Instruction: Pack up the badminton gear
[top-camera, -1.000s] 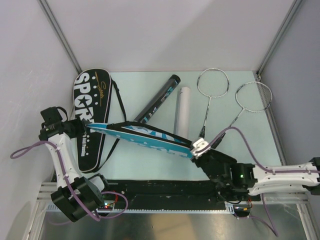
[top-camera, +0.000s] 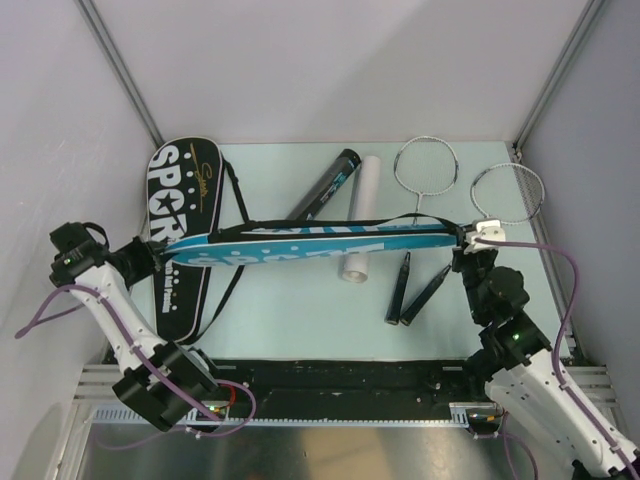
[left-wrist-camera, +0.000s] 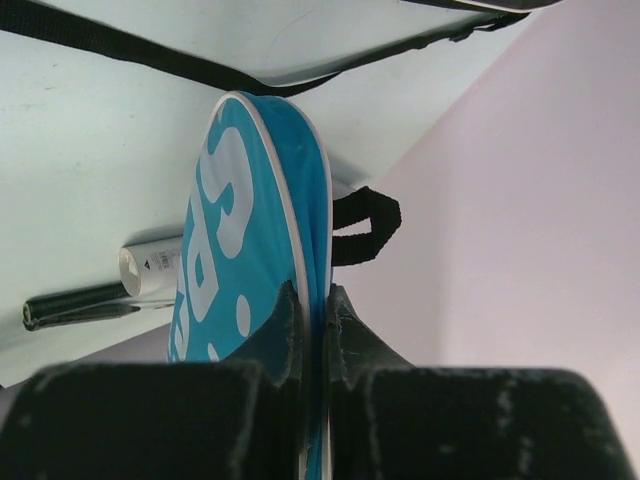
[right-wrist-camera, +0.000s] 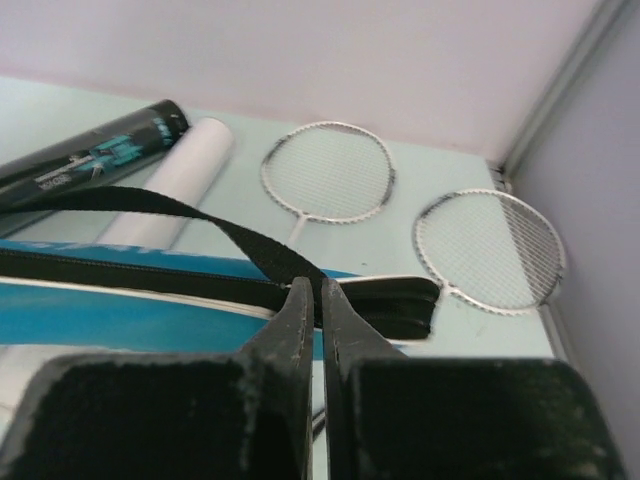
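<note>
A long blue-and-black bag stretches level between both grippers. My left gripper is shut on its end, seen closely as blue fabric in the left wrist view. My right gripper is shut at the other end, beside a black strap; what is between its fingertips is unclear. Two rackets lie at the right, their dark handles toward the front. A black tube and a white tube lie behind and under the bag.
A black SPORT bag with a loose strap lies along the left wall. The pale board's front centre is clear. Walls rise at back and both sides.
My right gripper has moved rightward and back, straightening the blue bag crosswise. My left gripper has shifted slightly left.
</note>
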